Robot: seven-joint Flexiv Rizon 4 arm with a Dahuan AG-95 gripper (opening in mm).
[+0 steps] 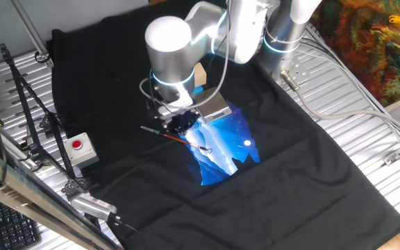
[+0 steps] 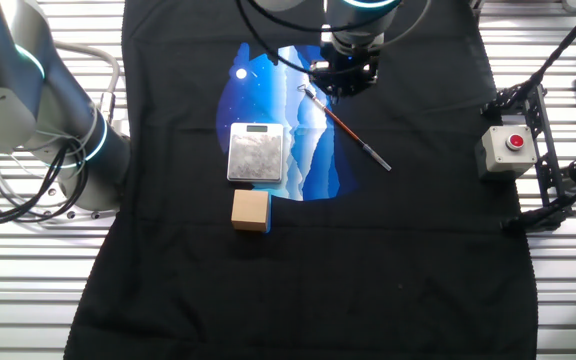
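Observation:
My gripper (image 1: 181, 126), black and pointing down, hangs close to a thin stick-like tool (image 1: 176, 139) with a reddish-brown shaft and a silver end. In the second exterior view, the gripper (image 2: 336, 88) appears beside the upper part of this tool (image 2: 346, 130). Its fingers are dark against black cloth, so their opening and anything between them cannot be made out. Under the tool's hooked end lies a blue and white printed sheet (image 2: 313, 160). A silver scale (image 2: 255, 155) rests on the sheet, with a small tan box (image 2: 250, 210) just beyond its edge.
Black cloth (image 2: 368, 285) covers the table and is largely bare. A grey box with a red button (image 2: 508, 150) stands near a black frame at one side. The arm's loose cable (image 1: 221, 76) loops around the wrist.

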